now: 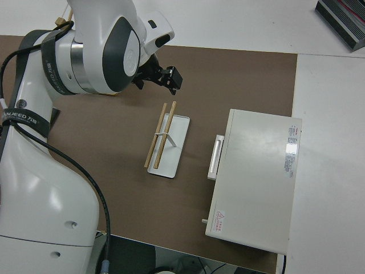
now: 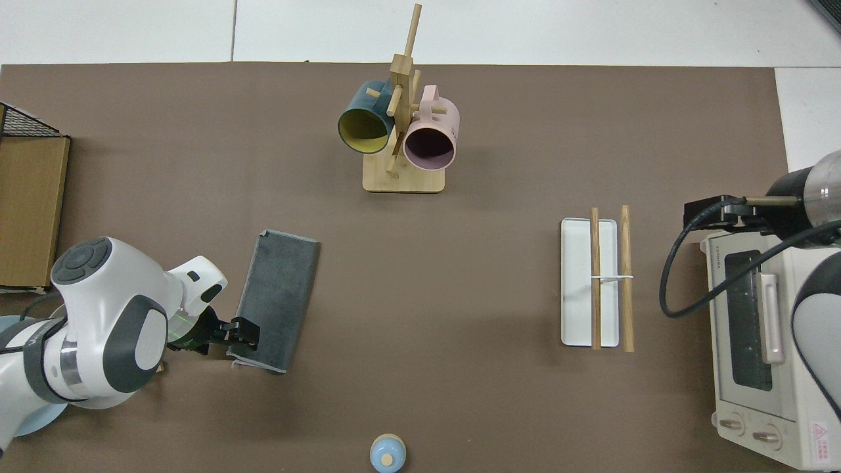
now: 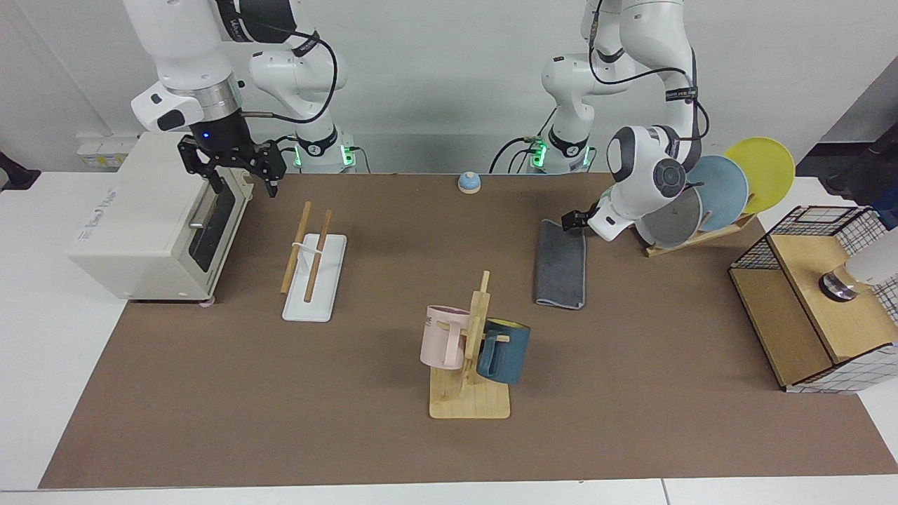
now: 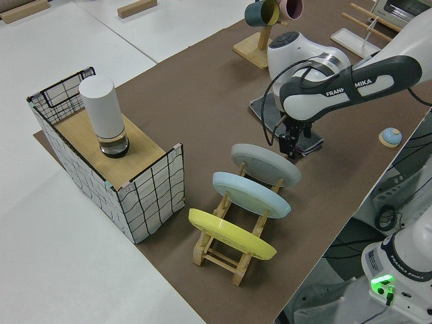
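Note:
My left arm's black gripper (image 2: 236, 335) is at the near corner of a folded dark grey cloth (image 2: 276, 292), left of centre in the top view; whether it is open or grips anything is hard to see. My right gripper (image 1: 171, 85) hangs in the air by the white toaster oven (image 2: 765, 355); in the left view its black fingers (image 3: 273, 172) point down, finger state unclear. A white board with two wooden rods (image 2: 575, 284) lies beside the oven.
A wooden mug tree (image 2: 370, 181) holds a teal mug and a pink mug. A small blue round object (image 2: 387, 453) lies at the near edge. A wire-sided wooden shelf (image 2: 31, 205) and plate rack (image 4: 239, 270) stand left. The middle is clear.

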